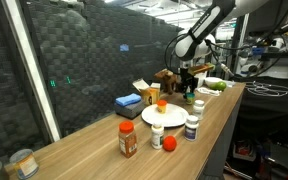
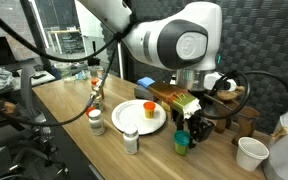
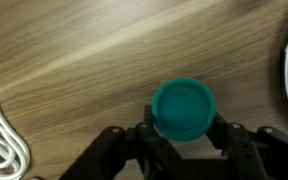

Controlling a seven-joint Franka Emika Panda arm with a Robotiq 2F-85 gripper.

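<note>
A small green cup [image 3: 183, 109] shows from above in the wrist view, with my gripper shut on it, one dark finger at each side. In exterior view 2 the cup [image 2: 182, 143] is upright below the gripper [image 2: 188, 125], near the front right of the wooden table. Exterior view 1 shows the cup [image 1: 190, 98] small and partly covered by the gripper. Whether its base touches the table I cannot tell.
A white plate [image 2: 129, 118] with an orange cup [image 2: 149, 111] lies left of the green cup. A white-lidded jar [image 2: 131, 139] stands close by, and a white paper cup [image 2: 251, 153] is to the right. Coiled white cord [image 3: 2, 140] lies at the wrist view's left edge.
</note>
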